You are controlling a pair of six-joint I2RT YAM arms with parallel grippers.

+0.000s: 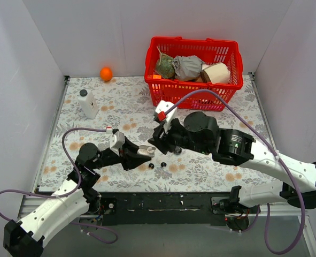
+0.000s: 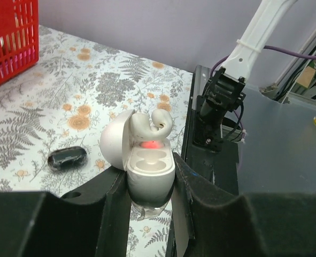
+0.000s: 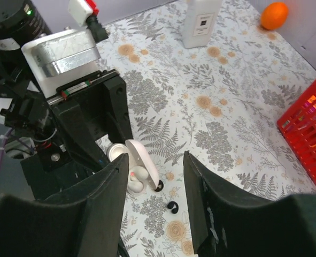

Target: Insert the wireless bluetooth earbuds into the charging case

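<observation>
My left gripper is shut on the white charging case (image 2: 149, 171), held upright with its lid raised. In the case sits one white earbud (image 2: 155, 127) at the top, and a red light glows beside an empty-looking slot. My right gripper is part open just right of the case (image 1: 146, 151) in the top view, with nothing seen between its fingers. Small dark objects (image 1: 151, 165) lie on the table below; in the left wrist view a dark glossy piece (image 2: 67, 158) lies to the left of the case.
A red basket (image 1: 192, 99) with cloths stands at the back, a white bottle (image 1: 87, 104) at the left, an orange (image 1: 106, 73) at the back. The floral mat's middle is otherwise mostly clear.
</observation>
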